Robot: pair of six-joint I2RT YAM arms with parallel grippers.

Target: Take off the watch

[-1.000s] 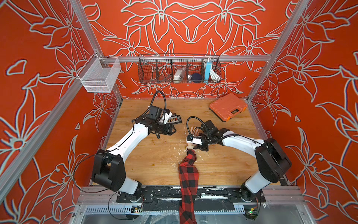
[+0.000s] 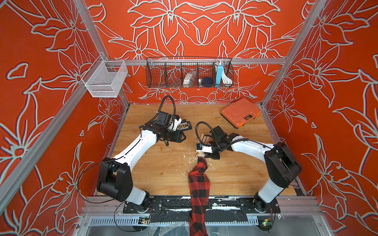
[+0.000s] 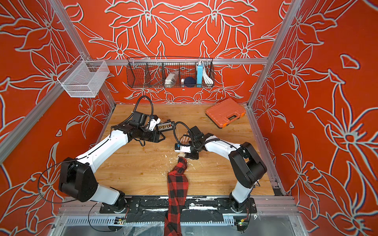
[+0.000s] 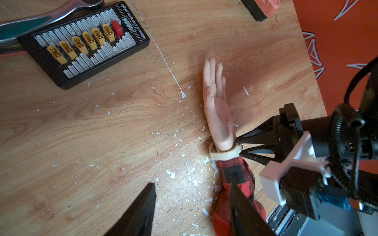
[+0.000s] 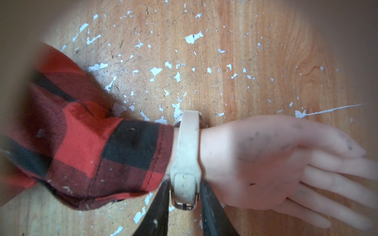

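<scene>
A pale strap watch [image 5: 187, 149] is fastened round the wrist of a mannequin hand [image 5: 252, 161] lying palm up, just past the plaid sleeve cuff. My right gripper stands part open, one finger on each side of the strap's buckle end; whether the fingers touch it I cannot tell. In the left wrist view that gripper comes at the watch [image 4: 226, 153] from the right. Away to the left, my left gripper is open with nothing between its fingers. The watch face is mostly hidden under the wrist.
A black charging board [image 4: 86, 43] lies by my left gripper, at the back. An orange case [image 2: 241, 112] sits at the back right. The plaid sleeve [image 2: 198, 184] runs over the table's front edge. Bare table [image 2: 157, 169] lies left of the hand.
My right arm has shifted slightly to the left, closer over the wrist. My left arm and the hand look the same.
</scene>
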